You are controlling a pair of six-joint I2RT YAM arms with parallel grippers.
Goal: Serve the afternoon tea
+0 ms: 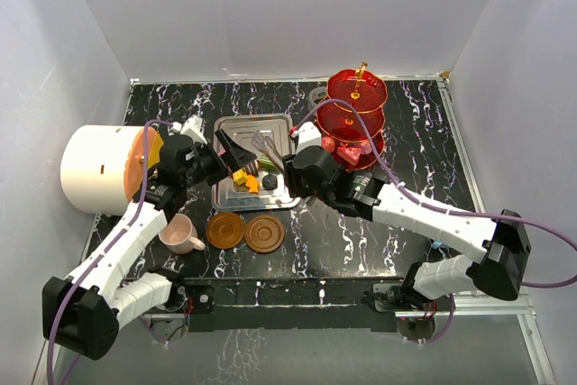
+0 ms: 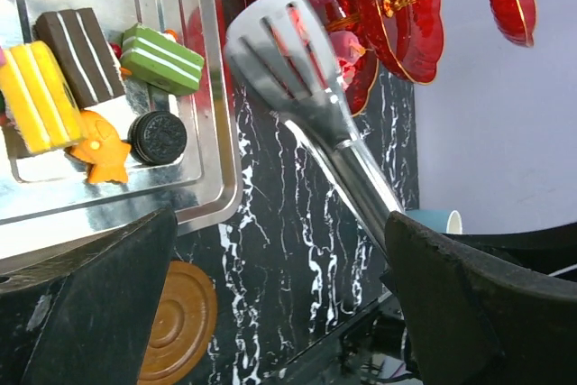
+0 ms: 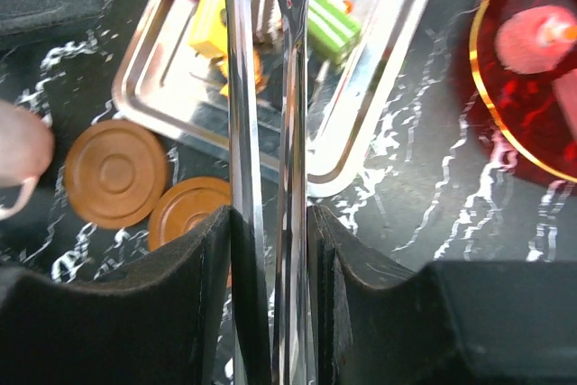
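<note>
My right gripper is shut on the metal tongs (image 3: 293,123), whose arms rise apart near their ends. In the left wrist view the tongs (image 2: 347,155) slant up beside the tray's rim, nothing visible between their ends. The silver tray (image 1: 259,121) carries a brown striped cake (image 2: 79,56), a yellow cake (image 2: 41,96), a green cake (image 2: 164,59), an orange fish-shaped piece (image 2: 104,146) and a black cookie (image 2: 159,137). Open and empty, my left gripper (image 1: 232,158) hangs over the tray's left side. Pink pieces (image 1: 350,155) rest on the red tiered stand (image 1: 356,89).
Two brown coasters (image 1: 225,230) lie in front of the tray, with a pink cup (image 1: 182,235) to their left. A large white cylinder (image 1: 95,169) stands at the far left. The dark marbled table (image 1: 352,245) has a pale blue cup on it at front right.
</note>
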